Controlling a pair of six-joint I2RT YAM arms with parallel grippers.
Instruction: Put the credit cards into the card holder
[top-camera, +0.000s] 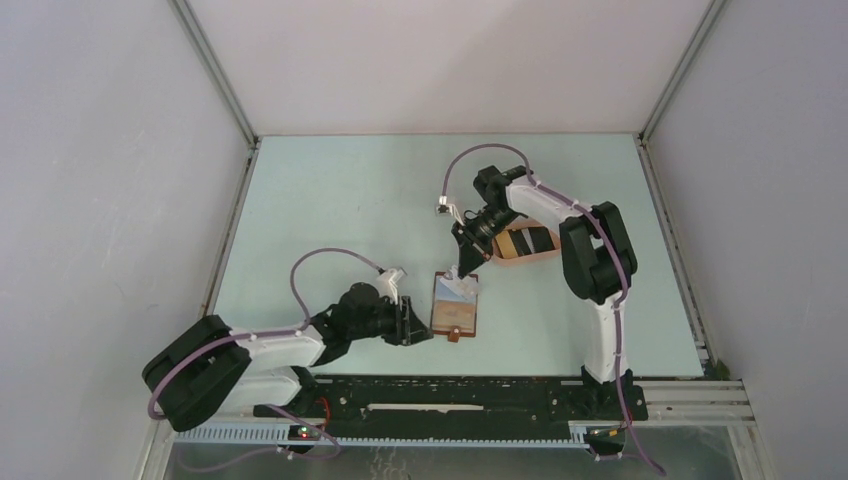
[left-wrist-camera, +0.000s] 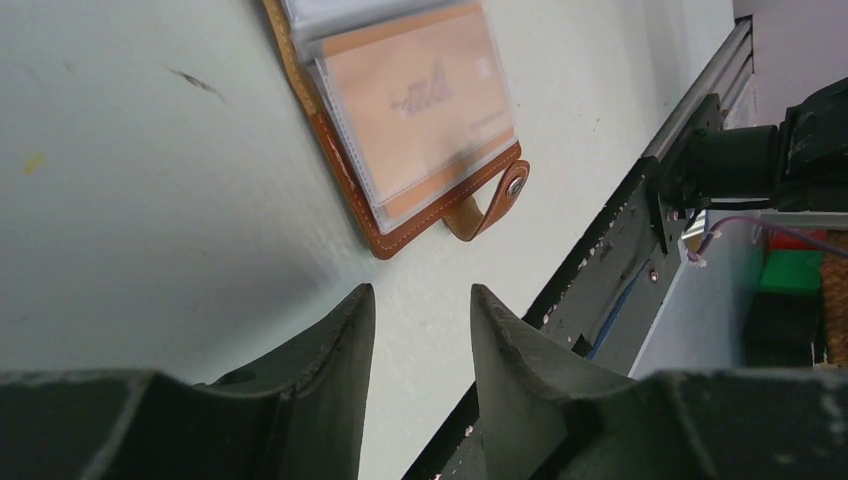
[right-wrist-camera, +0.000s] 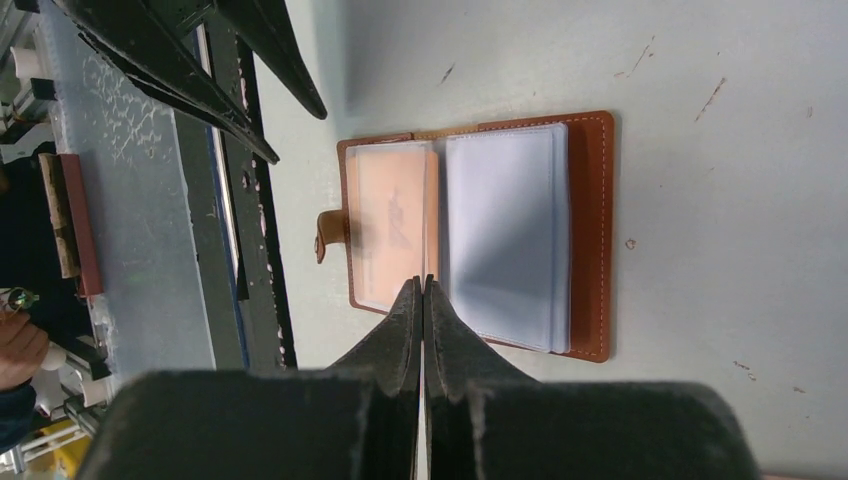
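The brown leather card holder (top-camera: 454, 318) lies open on the table, its clear sleeves showing a white-blue side and a peach side (right-wrist-camera: 388, 215). Over its far half, my right gripper (top-camera: 462, 272) is shut on a thin, whitish see-through card (top-camera: 458, 287). From the right wrist view, that card is at most a fine edge-on line above the closed fingertips (right-wrist-camera: 415, 300). My left gripper stands open, its fingers apart and empty, beside the holder's near left corner. Further cards (top-camera: 527, 241) rest in a pinkish box at the right.
The pinkish box (top-camera: 528, 258) sits behind my right gripper. A snap strap (left-wrist-camera: 512, 190) sticks up from the holder's near edge. Close by runs the table's front edge with its black rail (top-camera: 440, 390). Left and far table areas are clear.
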